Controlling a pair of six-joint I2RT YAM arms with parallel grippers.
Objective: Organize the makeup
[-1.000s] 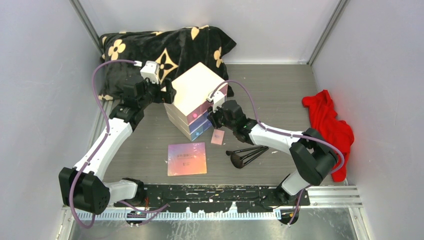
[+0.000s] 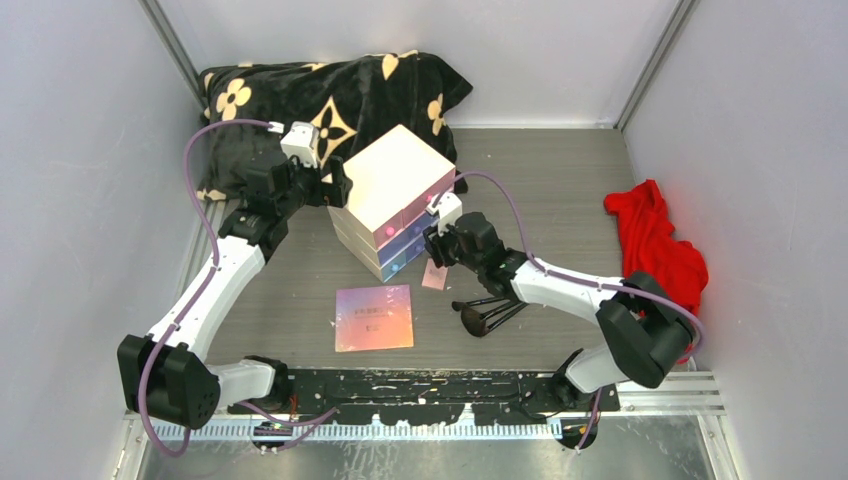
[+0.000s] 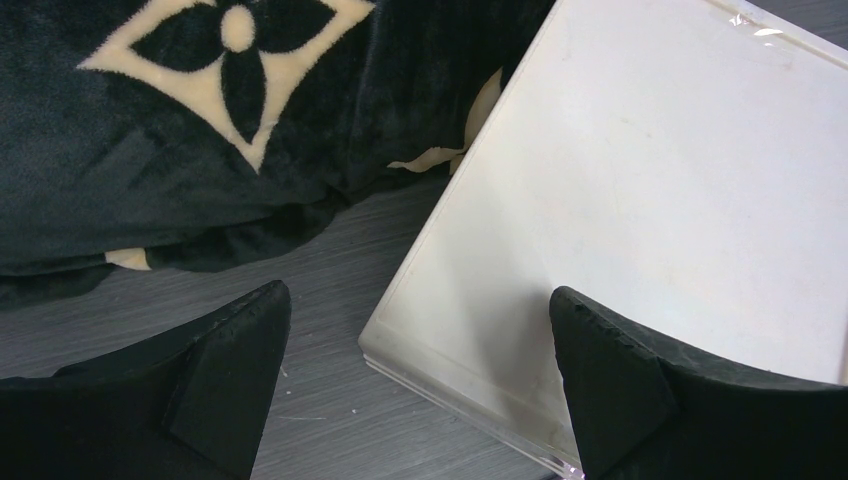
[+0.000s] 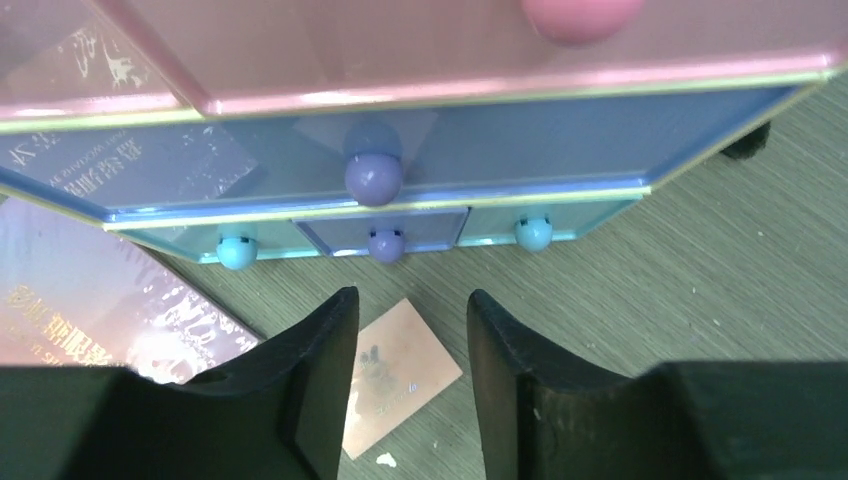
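Observation:
A cream drawer box (image 2: 390, 175) with pink, blue and teal fronts and round knobs stands at the centre. My left gripper is open over the box's back-left corner, nothing between its fingers. My right gripper is open in front of the drawer knobs, holding nothing, above a small pink card (image 4: 400, 370). A larger pink-orange palette (image 2: 373, 318) lies in front of the box. Several dark makeup brushes (image 2: 480, 318) lie right of it, partly below the right arm.
A black patterned pillow (image 2: 280, 100) lies behind the box. A red cloth (image 2: 650, 240) is at the far right. The grey floor is clear at back right; walls bound the sides and back.
The fingers of my right gripper closed at one of the drawer knobs but didn't get hold of it. My right gripper and arm have moved back from the drawer fronts, toward the front right. The left arm and the objects have stayed put.

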